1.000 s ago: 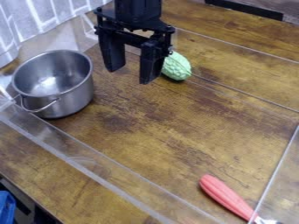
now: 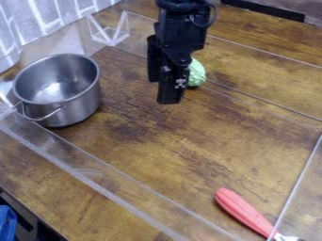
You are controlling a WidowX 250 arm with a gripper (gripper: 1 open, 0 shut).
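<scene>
My black gripper (image 2: 171,83) hangs over the upper middle of the wooden table, turned so its fingers appear close together in line of sight; whether it is open or shut is unclear. Behind it, partly hidden, lies a pale green vegetable-like object (image 2: 197,72). A steel pot (image 2: 59,88) stands to the gripper's left. A red-pink long object (image 2: 242,210) lies near the bottom right.
The wooden table (image 2: 189,160) is otherwise clear in the middle and right. Transparent panels or edges run along the left, bottom and right. A blue object (image 2: 7,224) sits at the lower left corner.
The gripper has rotated, its spread-out profile narrowing, and shifted right, now covering more of the green object. The pot and red object stay put.
</scene>
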